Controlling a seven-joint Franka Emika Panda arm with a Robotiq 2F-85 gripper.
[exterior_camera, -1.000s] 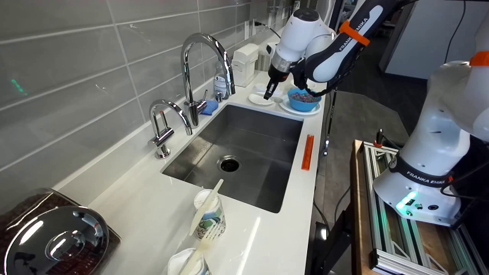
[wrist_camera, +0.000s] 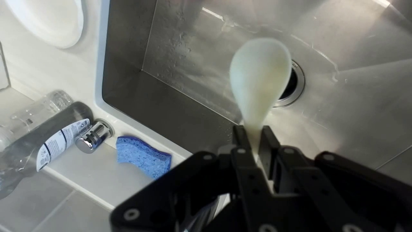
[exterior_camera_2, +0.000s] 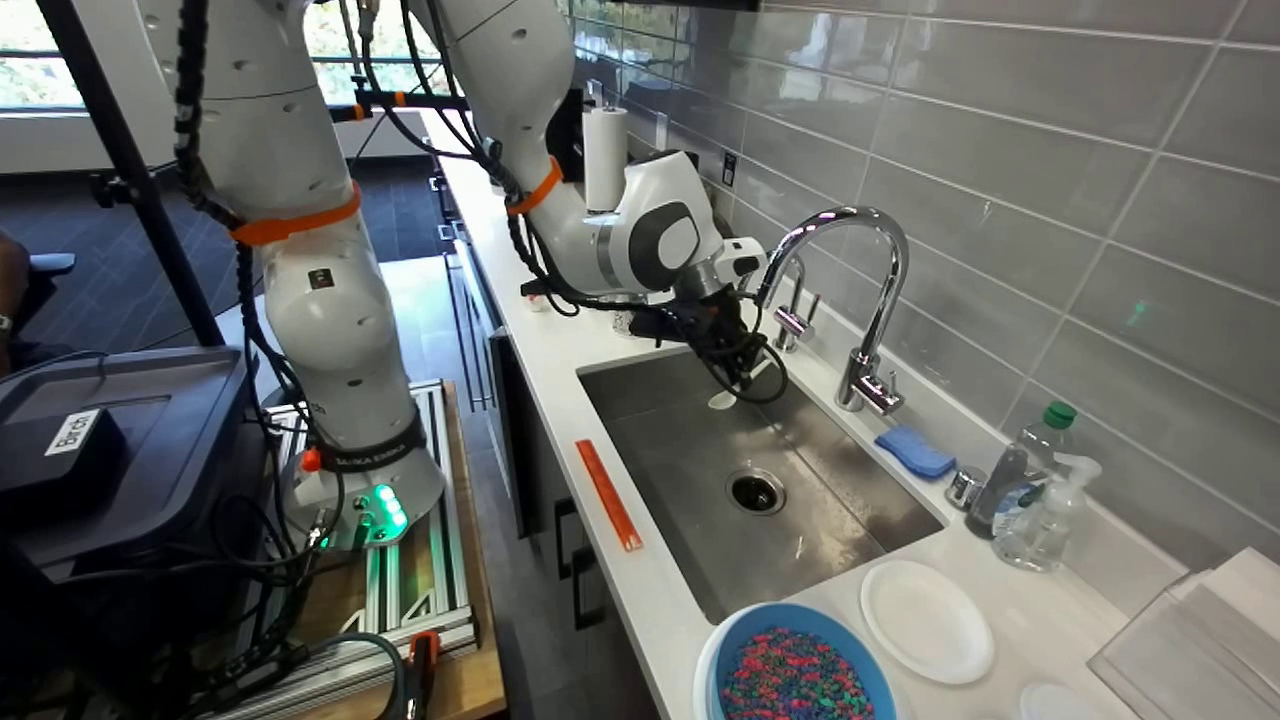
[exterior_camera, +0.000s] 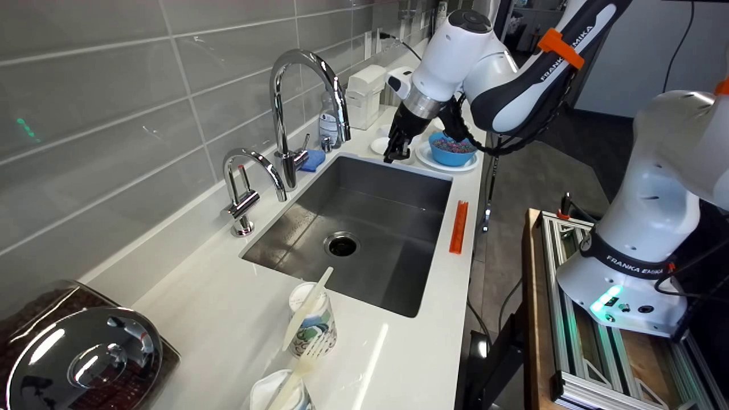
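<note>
A cream plastic spoon [wrist_camera: 260, 69] juts forward from my gripper in the wrist view, its handle pinched between the black fingers. Its broad bowl lies across the view of the metal sink [wrist_camera: 185, 50], partly covering the drain [wrist_camera: 297, 83]. In exterior view 2 the spoon [exterior_camera_2: 722, 400] is a small pale tip below the wrist, over the sink's far part. My gripper [exterior_camera: 396, 156] hangs raised in exterior view 1, where the spoon is hard to make out.
A blue bowl of coloured bits [exterior_camera_2: 798, 672] and a white plate [exterior_camera_2: 926, 622] stand beside the sink. Along the wall are a tall faucet [exterior_camera: 277, 102], a blue sponge [wrist_camera: 143, 156] and soap bottles [exterior_camera_2: 1020, 468]. Cups with utensils [exterior_camera: 314, 321] occupy the opposite counter; an orange strip [exterior_camera: 459, 226] lies at the edge.
In exterior view 1 the gripper has shifted slightly left and lower in the picture, and the wrist has tilted. The forearm has swung right. Counter objects have not moved.
</note>
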